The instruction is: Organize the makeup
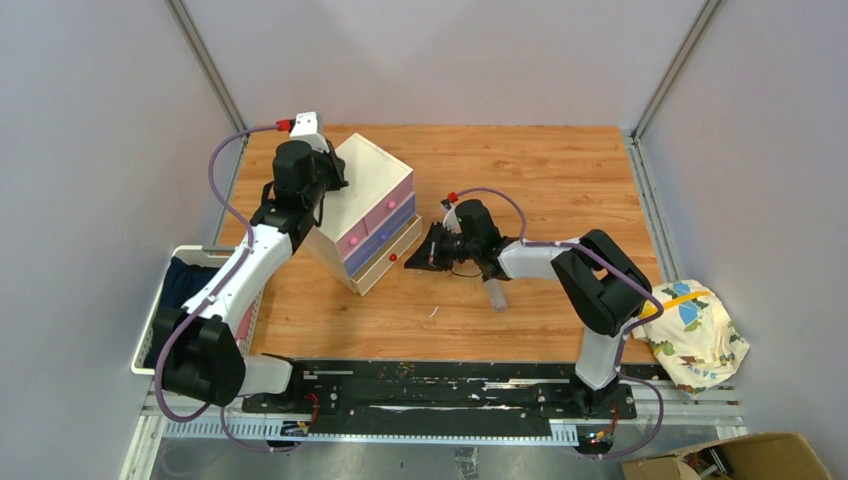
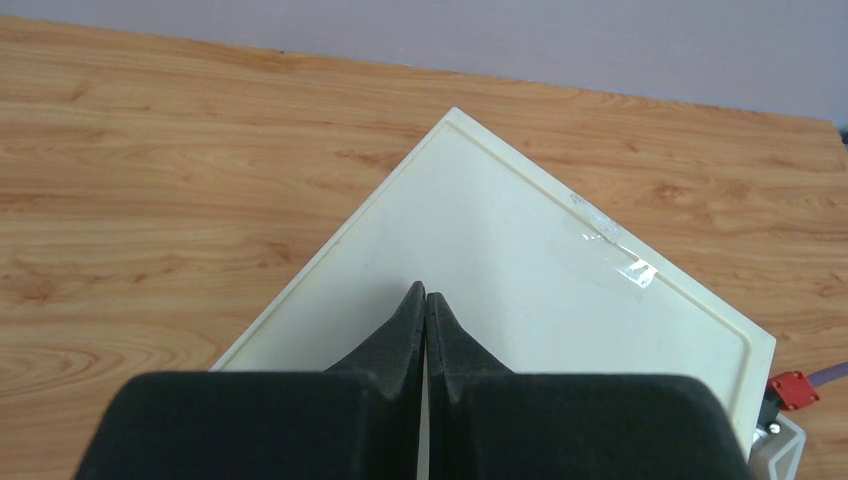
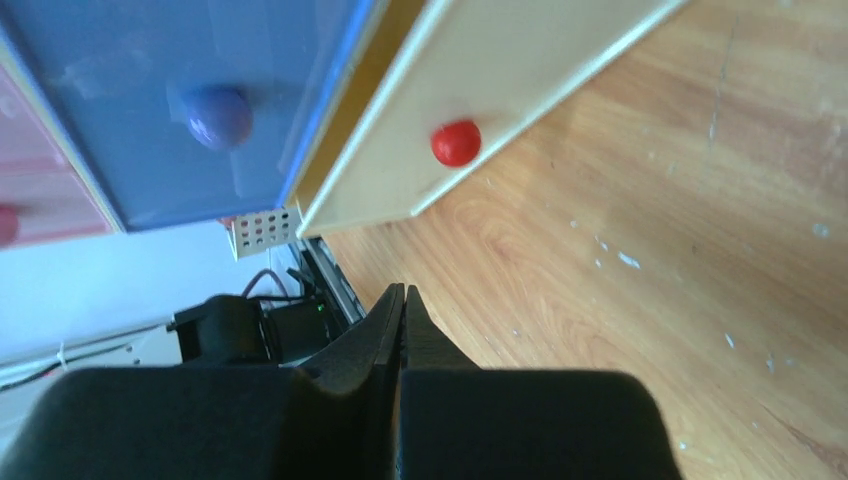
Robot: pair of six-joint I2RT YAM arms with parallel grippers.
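A white cabinet stands turned at an angle on the left of the table. Its front has pink upper drawers, a blue drawer with a blue knob, and a cream bottom drawer with a red knob. That bottom drawer sticks out slightly past the blue one. My left gripper is shut above the cabinet's white top, nothing between its fingers. Facing the red knob from the right, apart from it, my right gripper is shut and empty. No makeup item can be made out.
A white basket with dark and pink contents stands at the left. At the right lies a patterned cloth bag, with a cardboard box below it. The wooden table is clear behind the right arm.
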